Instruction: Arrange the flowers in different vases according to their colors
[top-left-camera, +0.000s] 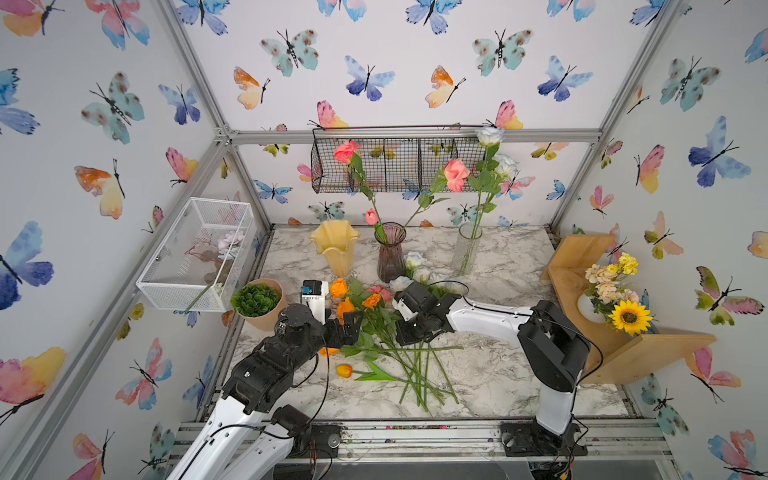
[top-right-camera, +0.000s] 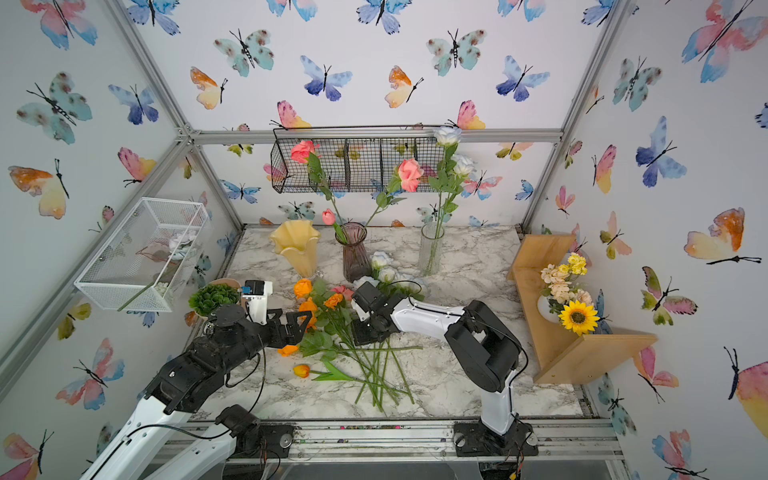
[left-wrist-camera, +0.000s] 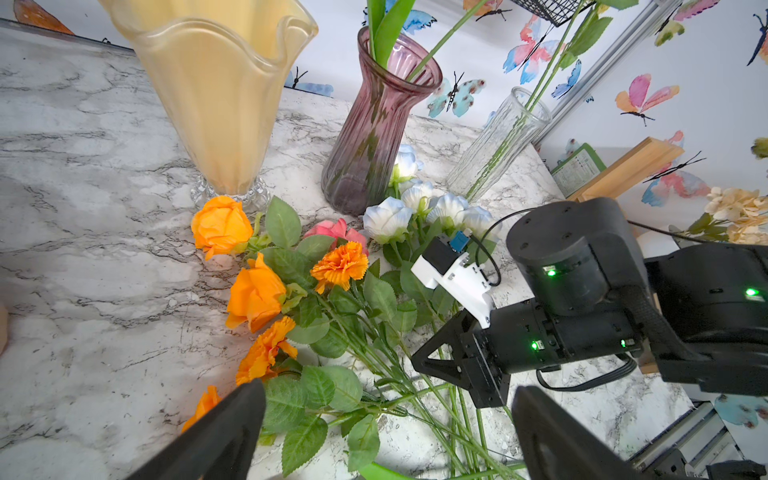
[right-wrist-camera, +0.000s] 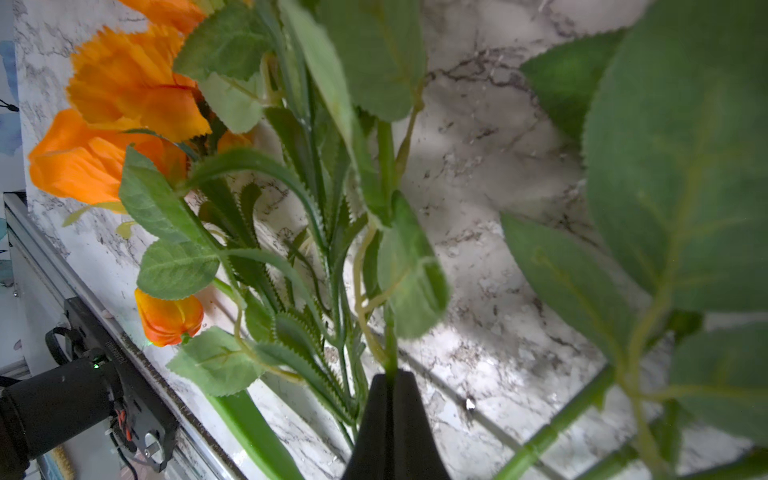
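Note:
On the table lies a bundle of flowers: orange flowers (left-wrist-camera: 256, 294), a pink flower (left-wrist-camera: 337, 232), white-blue roses (left-wrist-camera: 387, 219) and an orange tulip (right-wrist-camera: 169, 317). Behind it stand an empty-looking yellow vase (top-left-camera: 334, 249), a purple vase (top-left-camera: 391, 260) holding pink flowers (top-left-camera: 455, 174), and a clear vase (top-left-camera: 465, 252) holding white-blue roses (top-left-camera: 490, 136). My left gripper is open above the bundle's left side. Among the stems, my right gripper is shut. A green stem meets its tips; whether it is pinched between them cannot be told.
A wooden shelf (top-left-camera: 592, 364) with yellow flowers stands at the right. At the left are a potted green plant (top-left-camera: 256, 299) and a white wire basket (top-left-camera: 196, 256). Both grippers are close together over the bundle. The front-right table is bare.

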